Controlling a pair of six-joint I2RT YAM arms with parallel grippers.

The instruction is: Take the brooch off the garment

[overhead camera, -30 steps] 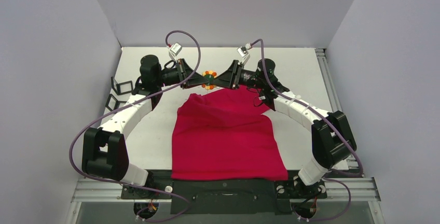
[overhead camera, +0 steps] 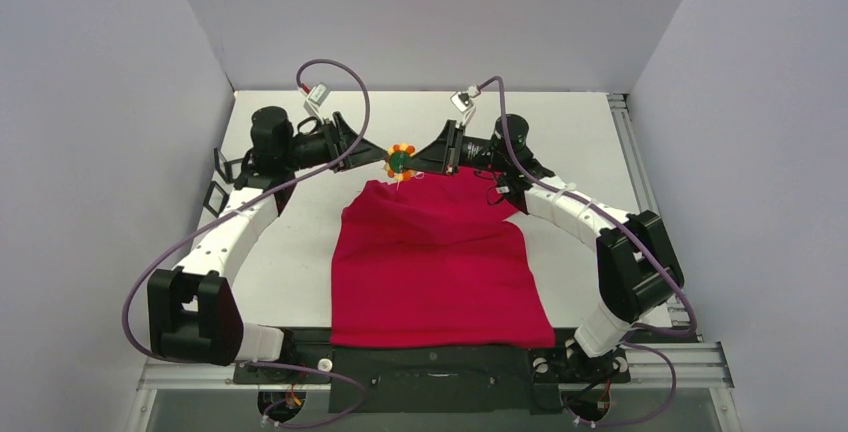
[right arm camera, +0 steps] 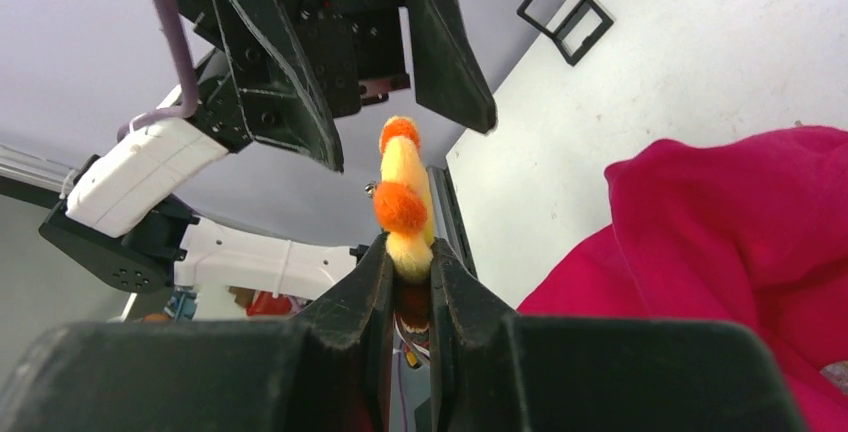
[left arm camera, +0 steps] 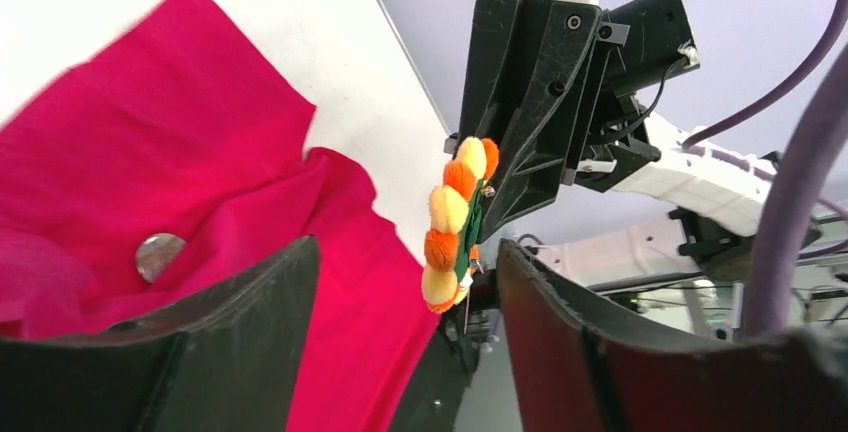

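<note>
A flower-shaped brooch (overhead camera: 399, 161) with orange and yellow petals and a green centre hangs in the air above the garment. My right gripper is shut on its edge. In the left wrist view the brooch (left arm camera: 459, 224) appears edge-on, with thin metal at its back. My left gripper is open beside the brooch, its fingers apart and not visibly touching it. The left gripper's fingers (right arm camera: 452, 82) also show in the right wrist view, beyond the petals. The red garment (overhead camera: 440, 282) lies spread on the table, folded at its far end.
Black frame-like stands (overhead camera: 216, 197) are at the table's left edge. A silvery round piece (left arm camera: 158, 256) lies on the garment. White table surface (overhead camera: 580, 152) is bare on the right side.
My left gripper has drawn back to the left, its fingers now parted and away from the brooch. The right gripper has barely moved and keeps the brooch. The garment lies unchanged.
</note>
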